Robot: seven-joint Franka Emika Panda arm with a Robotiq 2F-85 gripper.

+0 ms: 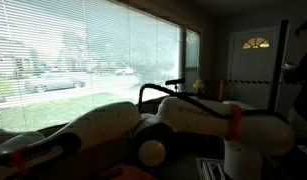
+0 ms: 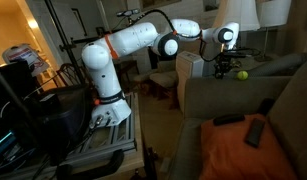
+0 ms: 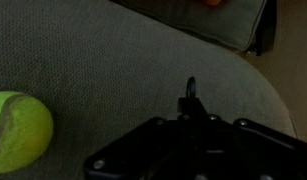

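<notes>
In the wrist view my gripper is a dark shape at the bottom right, over the grey fabric. Its fingers look shut on a thin dark object whose narrow tip sticks out; what it is cannot be made out in the gloom. A yellow-green tennis ball lies on the fabric to the left, clear of the fingers. In exterior view 2 the gripper hangs low at the far end of the sofa, with the ball just to its right. Exterior view 1 shows only arm links.
The grey sofa's armrest carries a dark item. On the seat, a dark remote-like object lies on an orange cushion. White lampshades stand behind the arm. Window blinds flank it in exterior view 1.
</notes>
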